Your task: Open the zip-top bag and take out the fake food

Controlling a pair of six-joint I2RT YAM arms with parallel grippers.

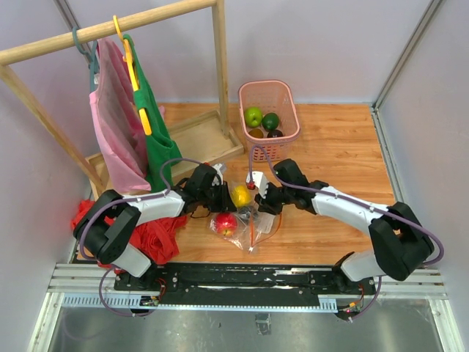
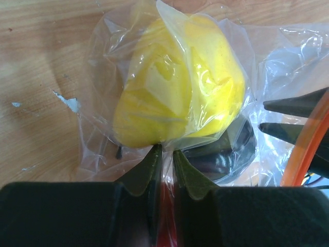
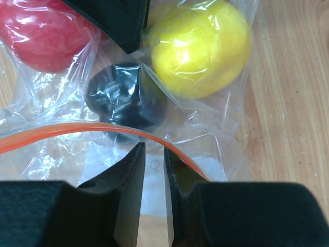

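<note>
The clear zip top bag (image 1: pixel 245 235) lies on the wood table holding a red fake fruit (image 1: pixel 226 224), a yellow one (image 1: pixel 241 195) and a dark one (image 3: pixel 126 98). My left gripper is shut on the bag's crumpled plastic between the yellow and red pieces. In the right wrist view my right gripper is part open above the bag's orange-edged zip strip (image 3: pixel 77 128), fingertips near the orange strip; whether plastic lies between them I cannot tell.
A pink basket (image 1: pixel 268 150) with fruit stands at the back. Hanging cloths (image 1: pixel 154 147) on a wooden rack and red cloth (image 1: pixel 157 238) are on the left. The table is clear to the right.
</note>
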